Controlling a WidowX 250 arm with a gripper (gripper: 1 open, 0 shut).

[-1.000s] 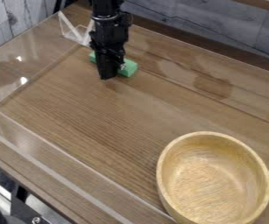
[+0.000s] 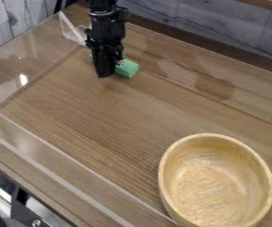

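At the top of the camera view, the black gripper hangs low over the wooden table. A green object lies at the gripper, showing on both sides of it and partly hidden behind it. Whether the fingers are open or shut, or hold the green object, cannot be told.
A large pale yellow bowl stands at the bottom right. The middle and left of the table are clear. The table's left edge borders a darker area with cables.
The gripper has shifted slightly left and up in the view, and now covers less of the green object's right part.
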